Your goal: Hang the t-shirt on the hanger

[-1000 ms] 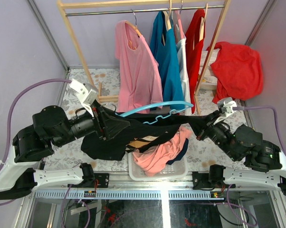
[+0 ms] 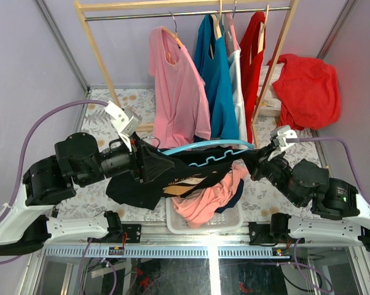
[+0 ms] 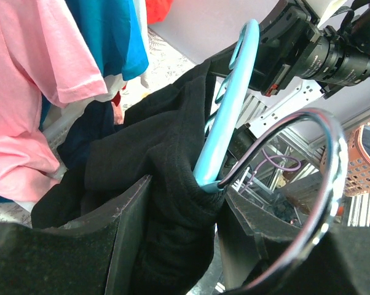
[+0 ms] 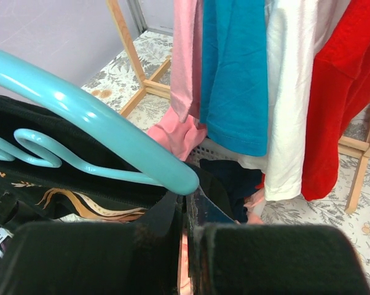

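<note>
The black t-shirt (image 2: 157,187), with light print, stretches between my two grippers above the tub. A light blue hanger (image 2: 200,145) spans from my left gripper (image 2: 149,161) towards my right gripper (image 2: 252,161). In the left wrist view, the fingers (image 3: 128,236) stand apart on either side of bunched shirt cloth (image 3: 173,178); the hanger's bar (image 3: 229,117) enters the cloth between them and its metal hook (image 3: 340,163) curves out to the right. The right gripper's fingers (image 4: 163,227) are closed together on the shirt's edge, right below the hanger's rounded end (image 4: 182,178).
A wooden rack (image 2: 96,49) holds pink (image 2: 176,92), teal (image 2: 216,86), white and red shirts close behind the hanger. Below the black shirt, a clear tub (image 2: 204,224) contains salmon cloth (image 2: 212,200). Red cloth (image 2: 308,89) lies at the back right.
The hanger has shifted right, its far end now at the right gripper. The left gripper has moved slightly right; the right gripper has shifted slightly left.
</note>
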